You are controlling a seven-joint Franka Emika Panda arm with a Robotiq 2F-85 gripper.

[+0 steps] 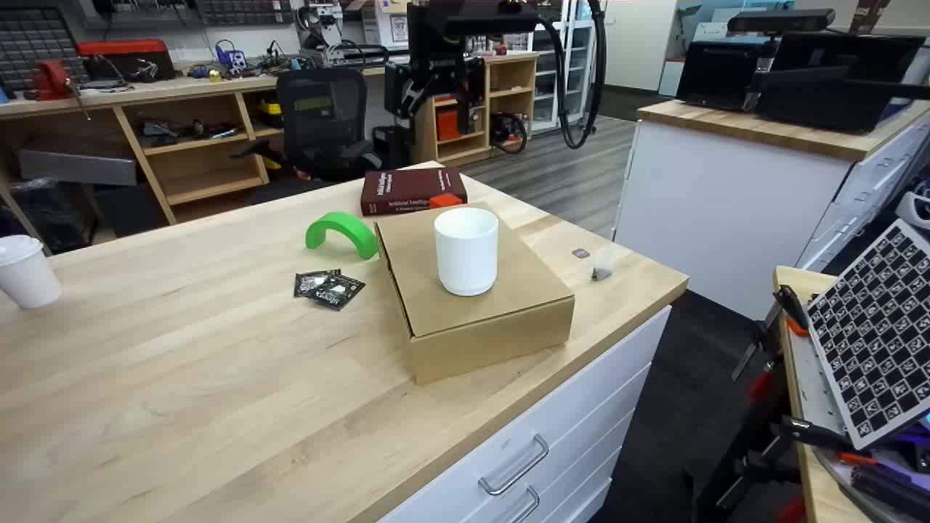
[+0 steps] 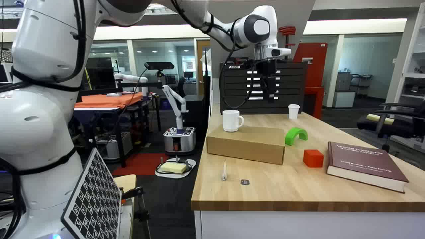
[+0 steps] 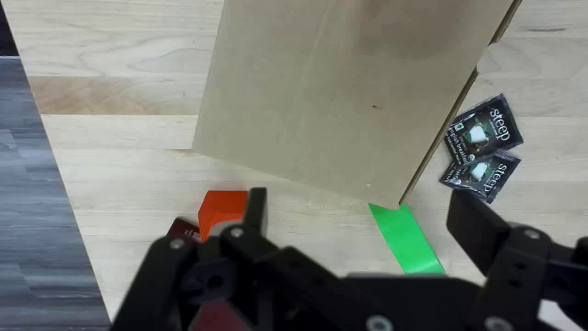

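My gripper is open and empty, its two fingers wide apart in the wrist view. It hangs well above the table, pointing down. A white mug point(image 1: 467, 251) stands upright on the brown cardboard box point(image 1: 475, 338); its handle shows only in exterior view 2. Against the box's far corner lies a green arch point(image 3: 405, 237). An orange-red block point(image 3: 220, 212) sits near the dark red book point(image 2: 360, 161). Two black tea packets point(image 3: 485, 132), marked "steep", lie beside the box, partly overlapping.
A white paper cup point(image 1: 29, 272) stands away from the box. Near the table edge lie a small pale pointed item point(image 2: 224, 171) and a small grey tag point(image 2: 245, 182). Much of the tabletop point(image 1: 218, 366) is bare.
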